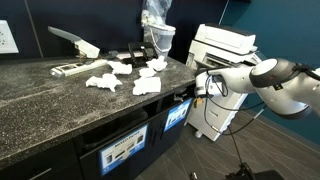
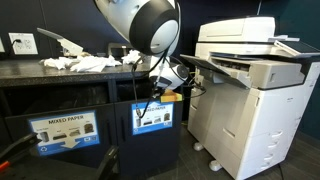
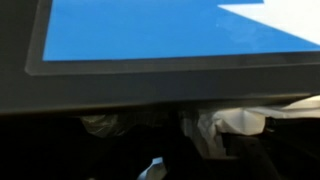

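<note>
My gripper (image 1: 184, 97) is at the upper opening of the right-hand bin under the counter, just above its blue mixed paper label (image 2: 152, 116). It is small and dark in both exterior views, so its fingers are hard to make out. In the wrist view the blue label (image 3: 150, 30) with part of a white arrow fills the top. Below the bin's dark edge (image 3: 150, 92), pale crumpled material (image 3: 235, 121) shows in the dark opening. Whether the fingers touch it cannot be told. Several crumpled white papers (image 1: 104, 81) lie on the dark counter.
A left bin (image 2: 65, 130) carries another mixed paper label. A clear container (image 1: 158, 38) and a dark device (image 1: 142, 57) stand at the counter's back. A large white printer (image 2: 245, 105) stands right of the bins, close to the arm. Open floor lies in front.
</note>
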